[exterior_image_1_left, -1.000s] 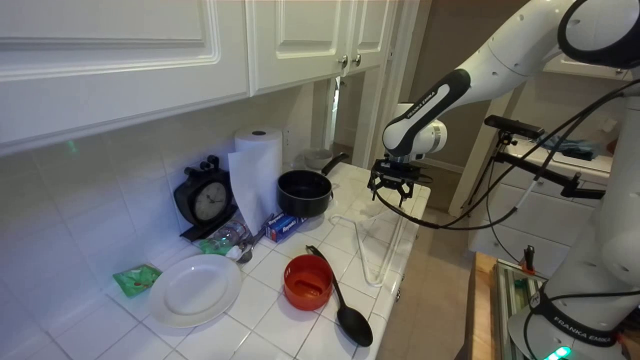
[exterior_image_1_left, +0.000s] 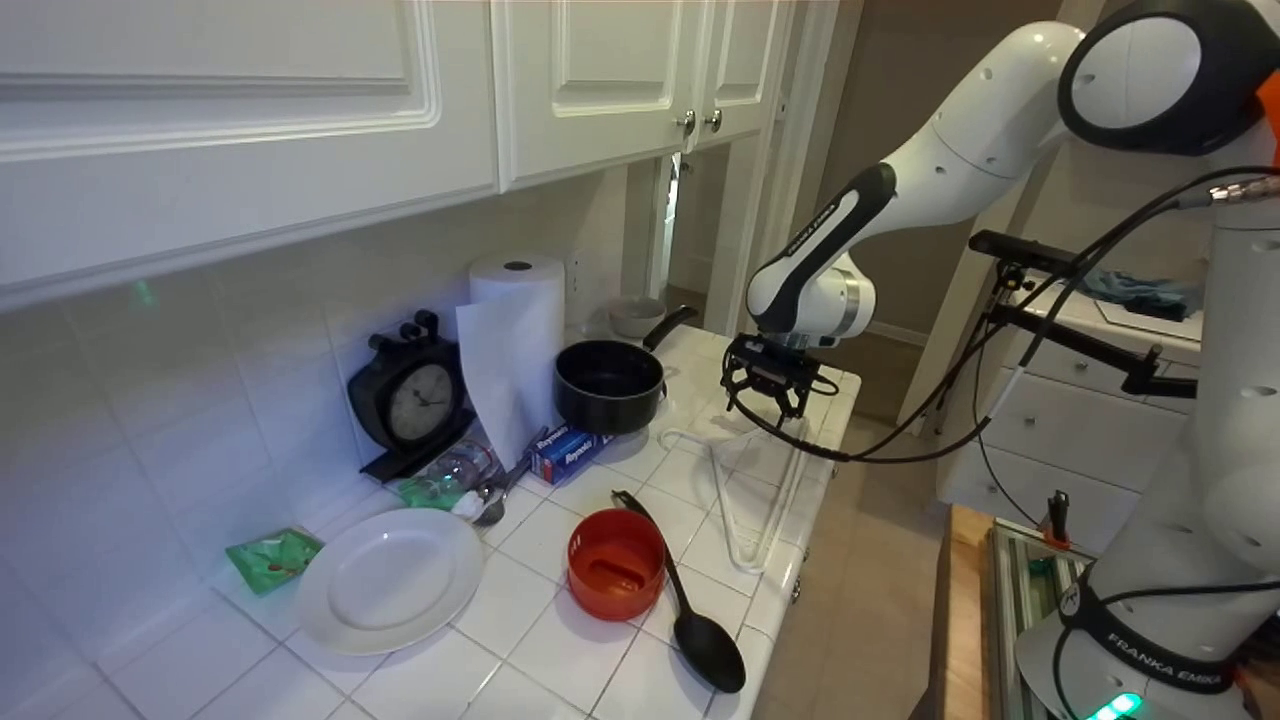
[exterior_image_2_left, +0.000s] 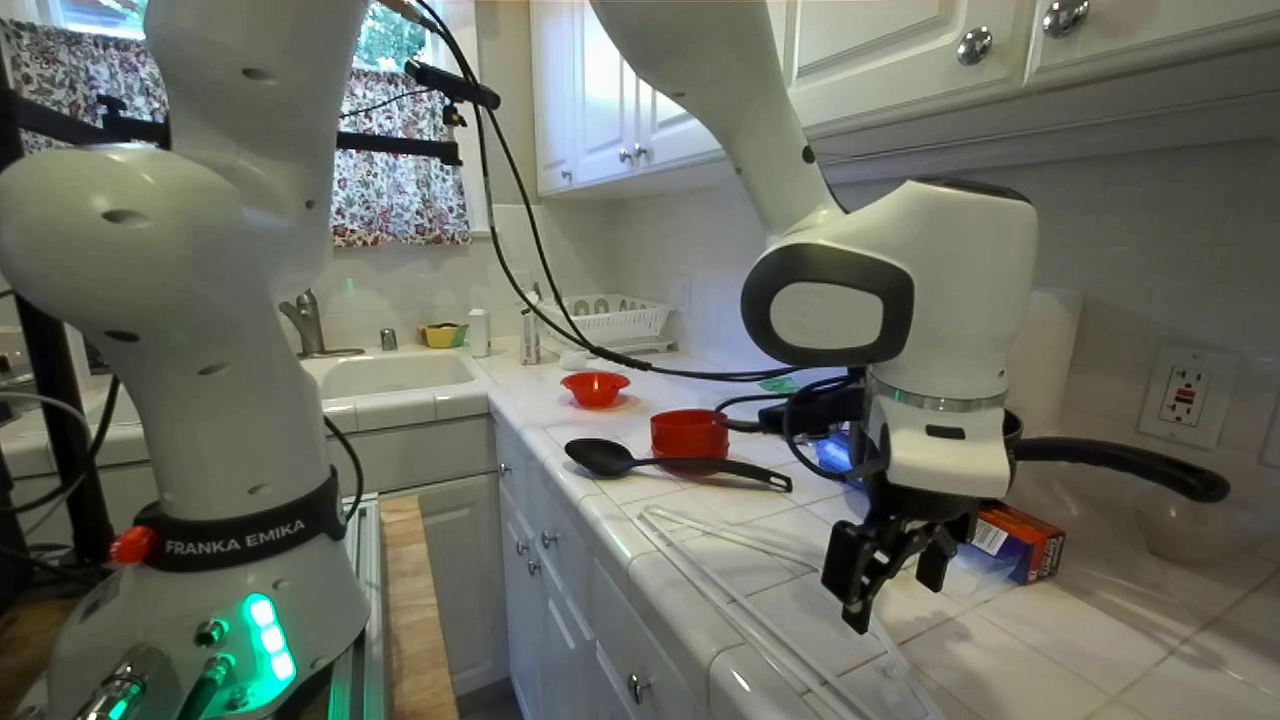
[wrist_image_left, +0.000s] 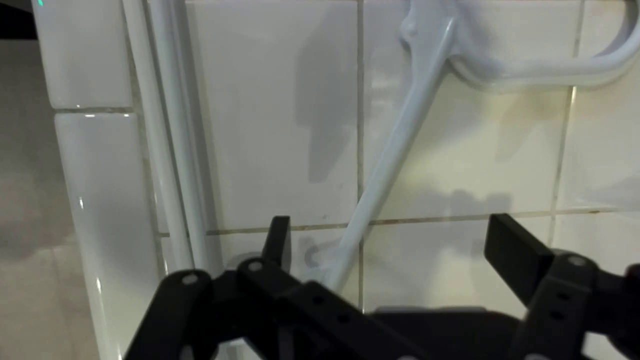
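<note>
A white plastic hanger (wrist_image_left: 393, 153) lies flat on the white tiled counter (wrist_image_left: 276, 120), its long bar along the front edge and its hook at upper right in the wrist view. Above it hangs my gripper, fingers spread apart and pointing down, nothing held between them. One slanted arm of the hanger passes below the gap between the fingers, nearer the left one. In exterior view 2 the gripper (exterior_image_2_left: 894, 600) is clear of the counter, over the hanger (exterior_image_2_left: 768, 624); the hanger's neck and hook are hidden behind it.
A black pot (exterior_image_1_left: 609, 386) rests near a blue foil box (exterior_image_1_left: 570, 454) and a paper towel roll (exterior_image_1_left: 518, 348) by the wall. Nearer stand a red bowl (exterior_image_1_left: 614, 564), a black spoon (exterior_image_1_left: 708, 648) and a white plate (exterior_image_1_left: 390, 582). The counter's front edge runs alongside the hanger.
The arm has come lower, and my gripper has shifted slightly left in exterior view 1, closer to the hanger. The objects on the counter have stayed where they were.
</note>
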